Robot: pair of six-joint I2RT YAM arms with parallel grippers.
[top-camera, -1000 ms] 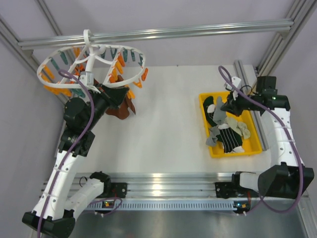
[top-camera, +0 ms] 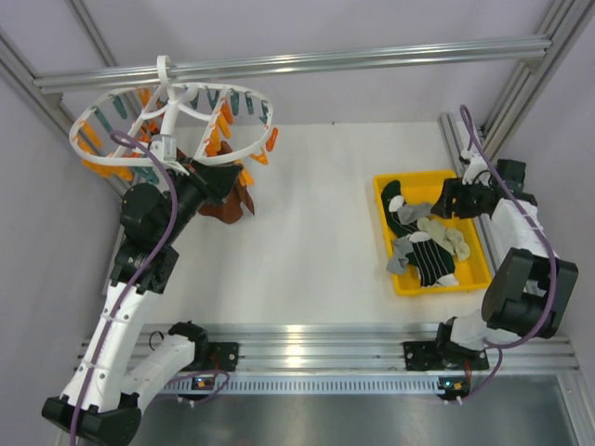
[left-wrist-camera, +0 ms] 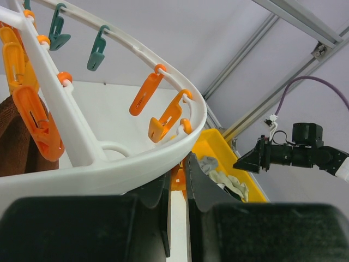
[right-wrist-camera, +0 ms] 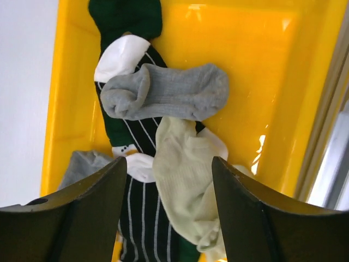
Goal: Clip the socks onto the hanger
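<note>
The white round hanger [top-camera: 256, 149] hangs at the upper left, ringed with orange and green clips. On its near rim my left gripper is shut on an orange clip [left-wrist-camera: 178, 181], partly hidden between the fingers. Brown socks [top-camera: 223, 206] hang beneath the hanger. Over the yellow bin at the right, my right gripper stands open, nothing between its fingers. Below it in the bin lie a grey sock [right-wrist-camera: 169, 90], a cream sock [right-wrist-camera: 182, 164], dark green striped socks [right-wrist-camera: 144, 218] and a second grey sock [right-wrist-camera: 82, 166].
The yellow bin [top-camera: 382, 223] stands on the white table [top-camera: 311, 232], whose middle is clear between bin and hanger. A metal rail [top-camera: 353, 61] crosses above, carrying the hanger. Purple tubes [top-camera: 488, 163] run along both arms.
The upper grey sock stood raised at the right gripper and now lies flat in the bin, out of its fingers. That gripper has shifted right. The left arm has stayed still.
</note>
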